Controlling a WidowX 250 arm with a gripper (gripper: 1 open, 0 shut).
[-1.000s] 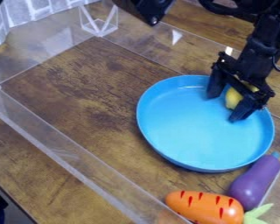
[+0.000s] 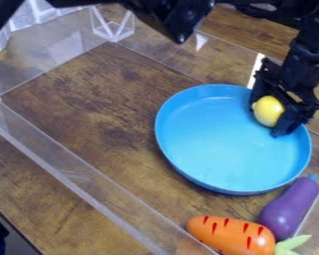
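My black gripper (image 2: 285,96) comes down from the top right over the right part of a blue plate (image 2: 226,144). Its open fingers are around a yellow object (image 2: 266,110), which sits at the plate's upper right rim and is partly hidden by them. I cannot tell whether they touch it.
An orange toy carrot (image 2: 233,235) and a purple toy eggplant (image 2: 290,207) lie below the plate at the bottom right. Clear plastic barriers run along the left and top left. The wooden surface (image 2: 83,120) left of the plate is bare.
The gripper has shifted slightly right, and more of the yellow object shows.
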